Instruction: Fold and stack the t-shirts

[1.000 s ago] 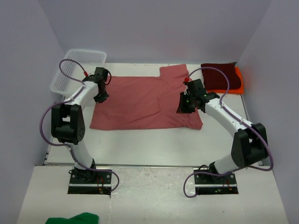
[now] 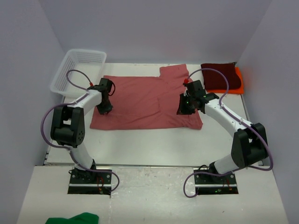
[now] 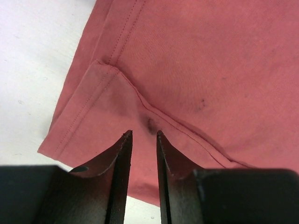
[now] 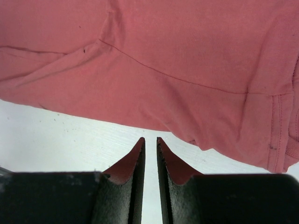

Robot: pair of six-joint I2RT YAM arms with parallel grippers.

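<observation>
A salmon-red T-shirt (image 2: 140,95) lies spread across the middle of the table, its near part folded over in uneven creases. My left gripper is open above the shirt's left part, near a folded edge with a stitched hem, with nothing between its fingers. My right gripper is shut over the near edge at the shirt's right part, with no cloth visible in it.
A white basket (image 2: 70,58) stands at the back left. A dark maroon folded cloth (image 2: 217,74) lies on an orange one (image 2: 238,84) at the back right. The front of the table (image 2: 145,147) is clear.
My left gripper has moved toward the front and slightly right over the shirt. The right arm and the shirt look unchanged.
</observation>
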